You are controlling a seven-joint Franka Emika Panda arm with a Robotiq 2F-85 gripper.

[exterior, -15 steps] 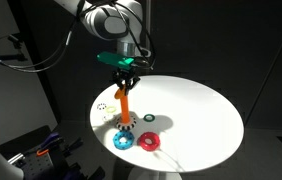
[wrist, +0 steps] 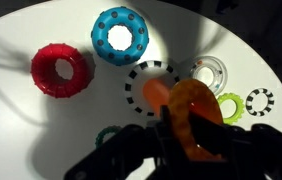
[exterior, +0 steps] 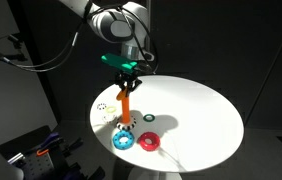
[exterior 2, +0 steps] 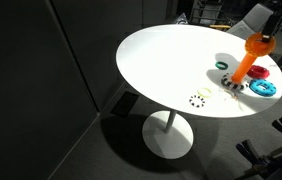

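Note:
My gripper (exterior: 128, 86) is shut on an orange ring (wrist: 186, 108), held tilted by the top of an orange post (exterior: 126, 110). In the second exterior view, the orange ring (exterior 2: 260, 44) overlaps the top of the post (exterior 2: 244, 69). Whether the ring is around the post or only in front of it, I cannot tell. Around the post's foot lies a black-and-white ring (wrist: 131, 86). The wrist view shows the post (wrist: 155, 94) partly hidden behind the held ring.
On the white table (exterior: 196, 112) lie a blue ring (wrist: 120, 36), a red ring (wrist: 62, 70), a dark green ring (wrist: 106, 135), a clear ring (wrist: 209, 72), a lime ring (wrist: 231, 107) and a smaller black-and-white ring (wrist: 260, 102). The table's far right in the first exterior view is bare.
My gripper has shifted slightly to the right in the first exterior view, still with the orange ring at the post's top. The table rings have not moved.

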